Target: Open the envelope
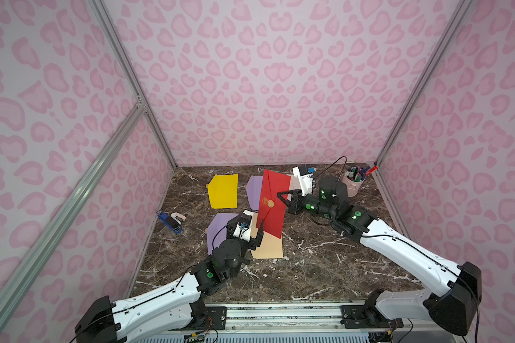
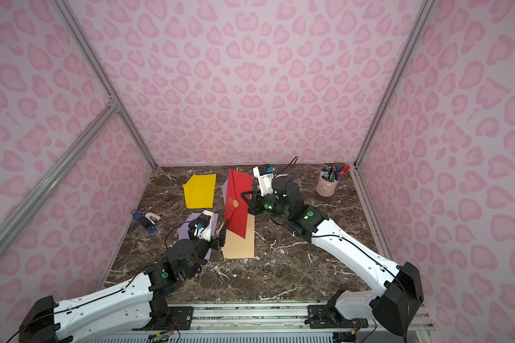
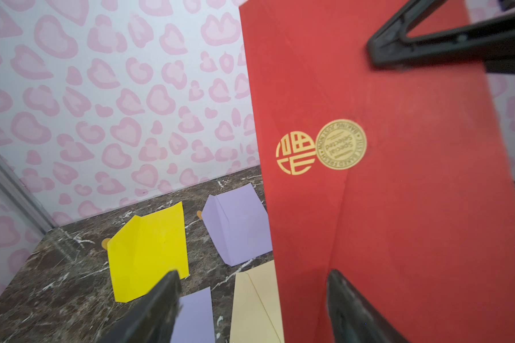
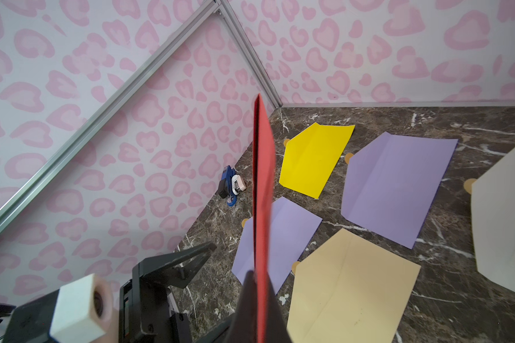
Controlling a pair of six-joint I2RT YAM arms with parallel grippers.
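A red envelope (image 1: 275,200) is held up on edge above the table, its gold round seals (image 3: 341,144) visible in the left wrist view. My right gripper is shut on it, the thin red paper (image 4: 262,217) running between its fingers. Lower down, by the envelope's near left edge, is my left gripper, its fingers part open. In the left wrist view one of its blurred fingers (image 3: 363,314) overlaps the red paper and the other (image 3: 154,314) is left of it; nothing is seen gripped there. Whether the left fingers touch the envelope, I cannot tell.
Flat on the marble table lie a yellow envelope (image 4: 317,160), two purple envelopes (image 4: 397,183), a cream envelope (image 4: 349,285) and a white one (image 4: 503,223). Staplers (image 1: 170,221) are at the left, a pen cup (image 1: 353,184) at the back right. The front right table is clear.
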